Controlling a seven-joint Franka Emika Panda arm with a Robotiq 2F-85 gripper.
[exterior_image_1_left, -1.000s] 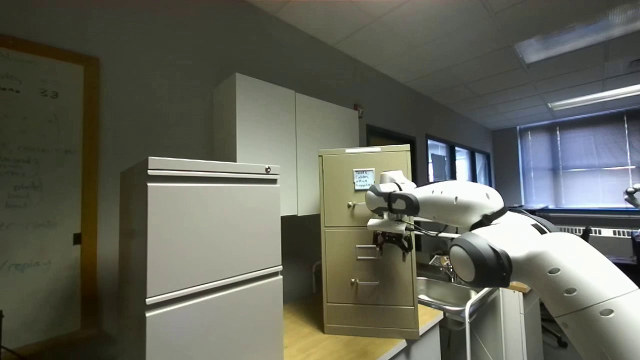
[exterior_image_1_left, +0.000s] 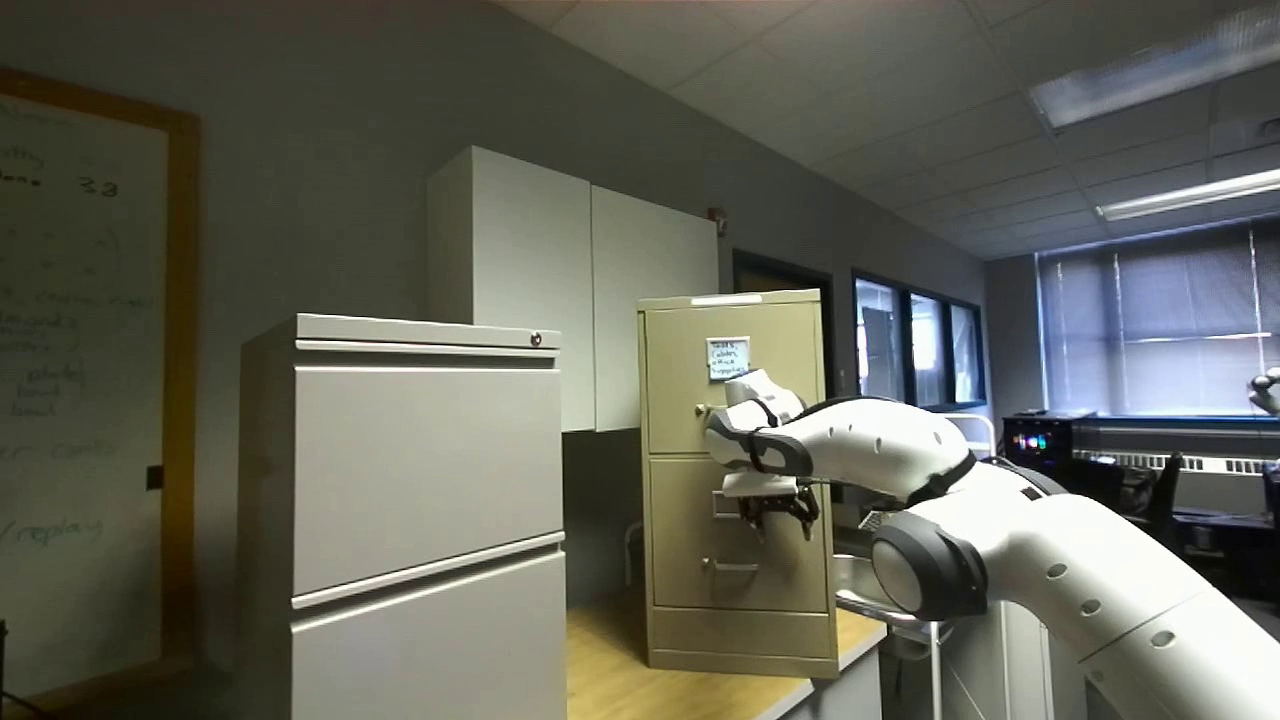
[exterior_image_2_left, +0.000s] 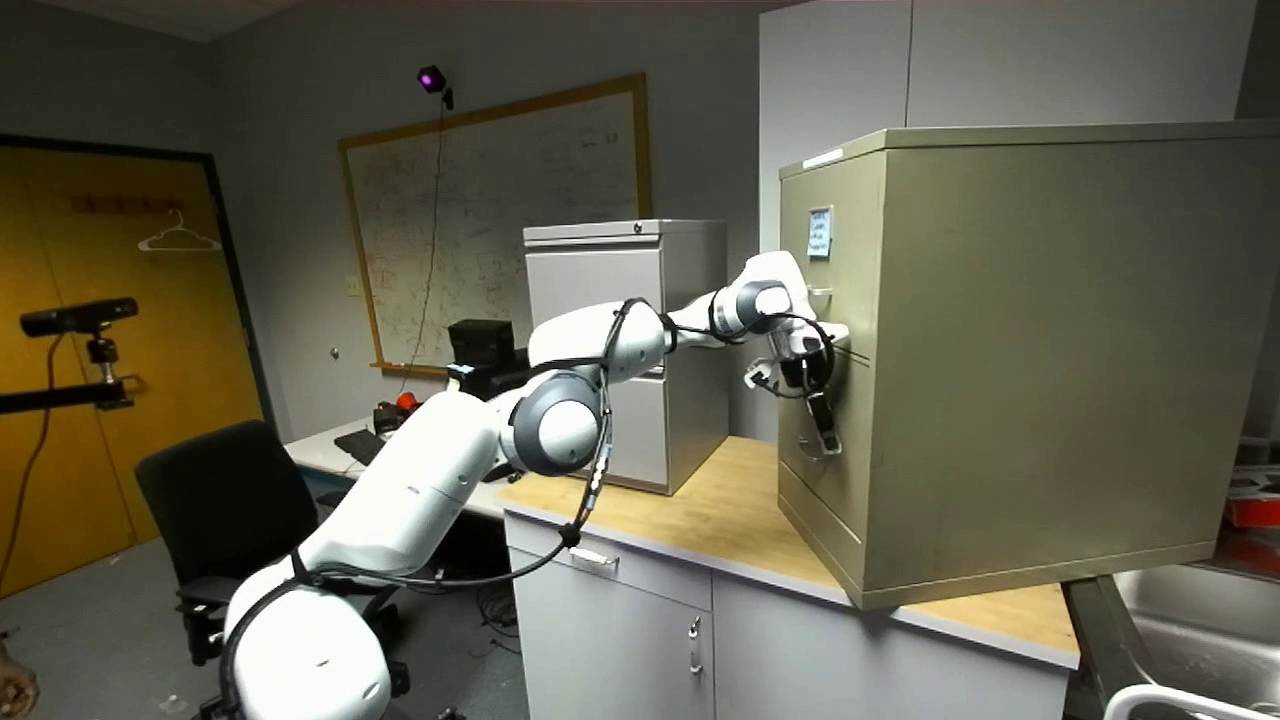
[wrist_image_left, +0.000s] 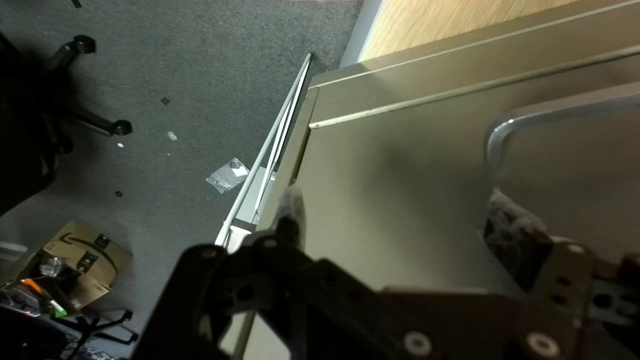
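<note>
A tan two-drawer filing cabinet (exterior_image_1_left: 672, 528) stands on the wooden counter, both drawers shut. Its lower drawer carries a metal pull handle (exterior_image_1_left: 734, 566), large at the right of the wrist view as a bent bar (wrist_image_left: 564, 113). My gripper (exterior_image_1_left: 782, 529) points down in front of the lower drawer, above and to the right of that handle in exterior view 1. Its two fingers stand wide apart in the wrist view, with nothing between them; the right fingertip (wrist_image_left: 510, 219) appears close to the handle's bent end. Whether it touches the handle, I cannot tell.
A grey filing cabinet (exterior_image_2_left: 702, 360) stands on the same counter (exterior_image_2_left: 732, 504). A sink (exterior_image_2_left: 1182, 630) lies past the tan cabinet. A white-railed cart (wrist_image_left: 270, 144) is beside the cabinet's edge, and an open cardboard box (wrist_image_left: 90, 258) sits on the floor.
In exterior view 1, my arm and gripper have moved left and lower across the tan cabinet's front, closer to the lower handle. The cabinet and its drawers have not moved.
</note>
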